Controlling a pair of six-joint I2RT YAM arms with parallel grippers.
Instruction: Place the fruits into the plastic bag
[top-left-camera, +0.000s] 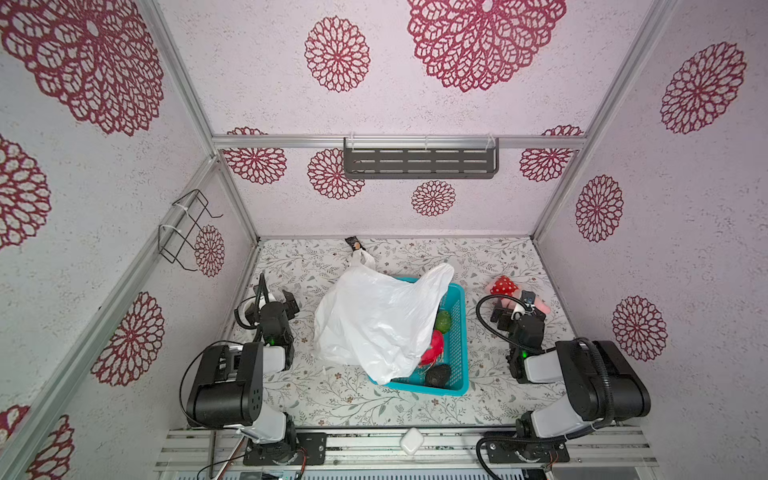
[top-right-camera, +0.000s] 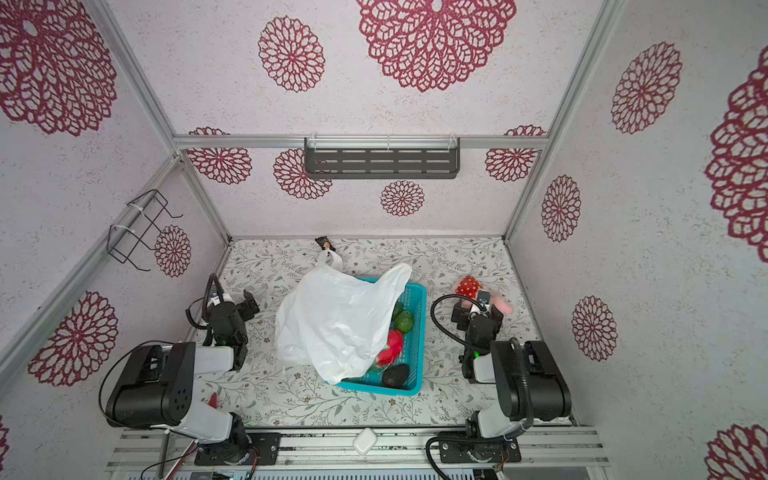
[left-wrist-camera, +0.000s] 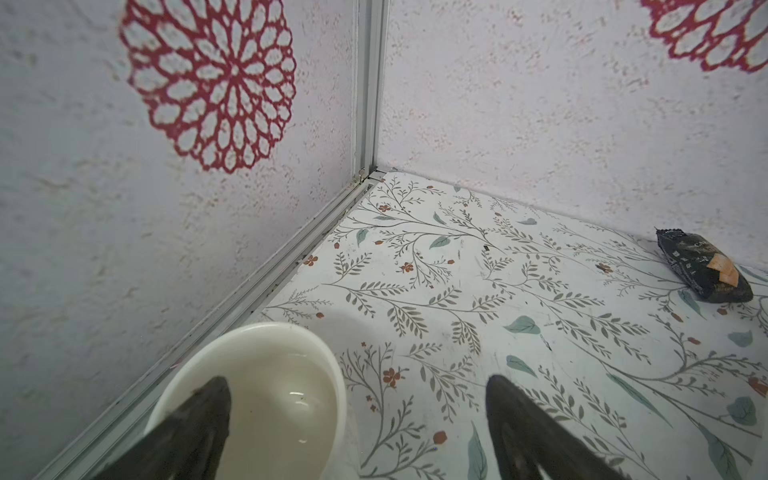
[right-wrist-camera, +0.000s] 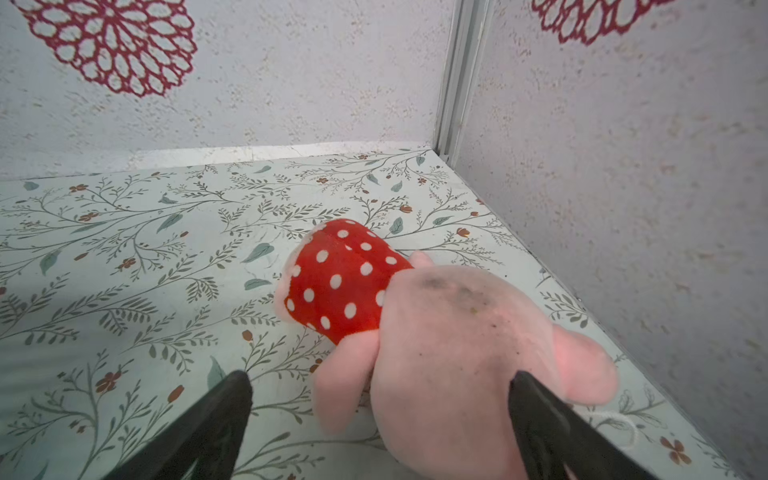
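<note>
A white plastic bag (top-left-camera: 376, 316) lies draped over the left part of a teal basket (top-left-camera: 456, 352). In the uncovered right part of the basket show a green fruit (top-left-camera: 442, 321), a red fruit (top-left-camera: 433, 349) and a dark avocado-like fruit (top-left-camera: 437, 375); the bag hides whatever else is inside. My left gripper is open at the table's left side, with a cream cup (left-wrist-camera: 264, 392) by its left finger. On the right side, my right gripper stands open before a pink plush toy (right-wrist-camera: 468, 360), apart from the basket.
A small black packet (left-wrist-camera: 704, 264) lies near the back wall. The plush toy's red polka-dot part (top-right-camera: 468, 286) points toward the back. A wire rack (top-left-camera: 182, 228) hangs on the left wall, a grey shelf (top-left-camera: 420, 164) on the back one. Table front is clear.
</note>
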